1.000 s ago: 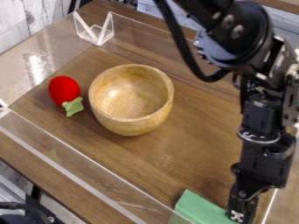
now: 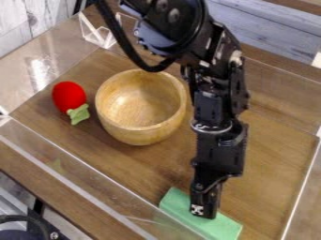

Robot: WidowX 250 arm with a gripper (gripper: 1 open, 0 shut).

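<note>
The black robot arm reaches down the middle right of the camera view, its gripper point(image 2: 205, 202) low over a green block point(image 2: 215, 225) at the bottom edge of the table. The fingertips are at the block's upper side; whether they grip it is unclear. A wooden bowl point(image 2: 129, 120) sits left of the arm, and a red object with a green part point(image 2: 68, 97), perhaps a toy vegetable, lies further left.
The wooden table point(image 2: 279, 141) is clear on the right. Clear plastic edging runs along the near left and right sides. A small clear holder stands at the top left.
The arm and gripper have moved left, from the right edge to above the middle of the green block. The block now reaches a little further left and up.
</note>
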